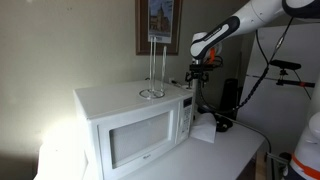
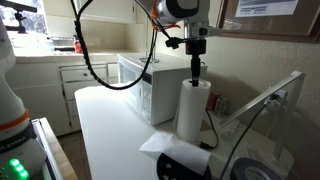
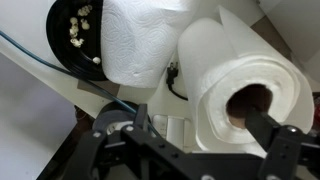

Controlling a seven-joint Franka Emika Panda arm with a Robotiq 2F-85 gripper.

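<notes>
A white paper towel roll (image 2: 191, 115) stands upright beside the microwave. My gripper (image 2: 195, 72) points down just over its top, fingers apart. In the wrist view, the roll (image 3: 212, 60) shows its open end and brown core. The right finger (image 3: 262, 128) overlaps the core opening, while the left finger (image 3: 134, 132) lies outside the roll. Whether that right finger reaches into the core cannot be told. Nothing is visibly held. A loose white sheet (image 3: 145, 40) lies beside the roll, partly over a black pan (image 3: 88, 45) with pale bits in it.
The white microwave (image 1: 140, 140) carries an upright stand with a ring base (image 1: 152, 94) on top. Cords run near the roll, and a roll of grey duct tape is on its other side. Much of the white counter (image 2: 105, 135) before the microwave is bare.
</notes>
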